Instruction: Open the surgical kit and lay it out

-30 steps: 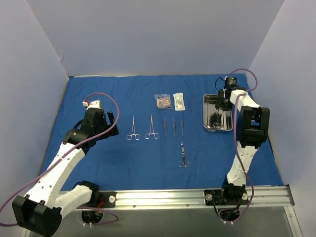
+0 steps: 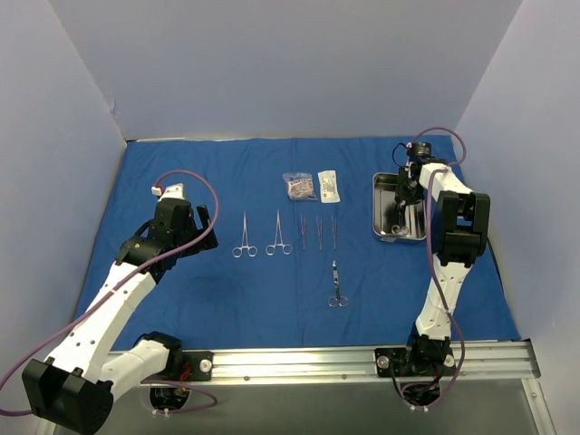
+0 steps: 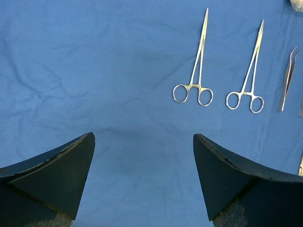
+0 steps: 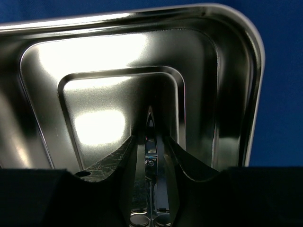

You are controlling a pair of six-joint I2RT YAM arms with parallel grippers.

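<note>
A steel tray (image 2: 384,237) sits at the right side of the blue cloth. Inside it, scissors (image 4: 150,142) lie pointing away in the right wrist view, their finger rings visible from above. My right gripper reaches down into the tray, one finger on either side of the scissors, with narrow gaps showing beside the metal. Over the cloth's left part my left gripper is open and empty. Laid out in the middle are two clamps (image 3: 198,71) (image 3: 248,75), several tweezers (image 2: 319,234) and another pair of scissors (image 2: 337,285).
A clear bag (image 2: 299,187) and a white packet (image 2: 328,187) lie behind the tweezers. The tray's raised rim (image 4: 258,71) is close to my right gripper. Cloth at the front left is bare.
My right arm has shifted slightly left over the tray. The left arm and laid-out tools have stayed still.
</note>
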